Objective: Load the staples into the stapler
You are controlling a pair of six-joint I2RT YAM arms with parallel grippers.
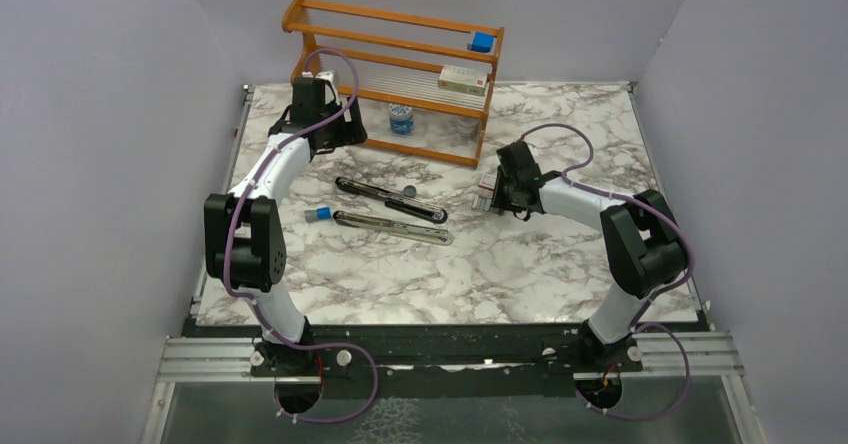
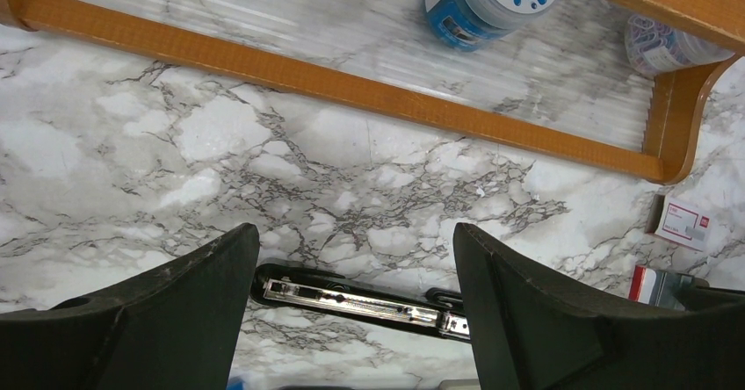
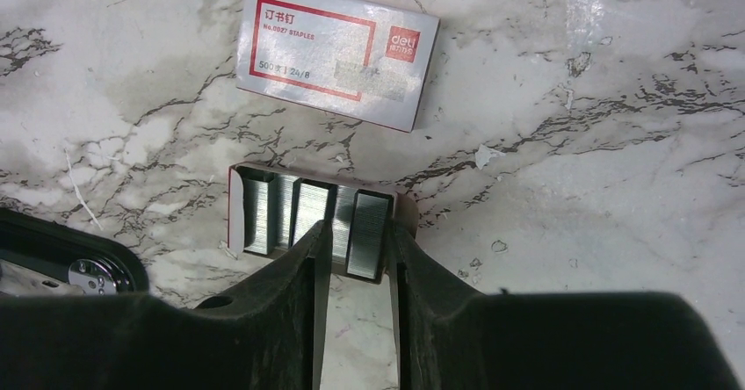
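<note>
In the right wrist view, an open staple tray point(image 3: 285, 205) holds several silvery staple blocks. My right gripper is shut on the staple block point(image 3: 367, 232) at the tray's right end, one finger at each side. How far that block is raised is hard to tell. A white staple box point(image 3: 338, 52) with red print lies just behind the tray. The stapler lies opened out in the top view, its black-edged part point(image 1: 375, 193) behind a pale long part point(image 1: 392, 227). My left gripper hangs open and empty above the marble, close to the stapler.
A wooden rack point(image 1: 415, 153) stands at the back with a blue-labelled jar point(image 1: 401, 119) and a pale box point(image 1: 463, 79). A small blue object point(image 1: 318, 214) lies left of the stapler. Clear marble stretches across the front.
</note>
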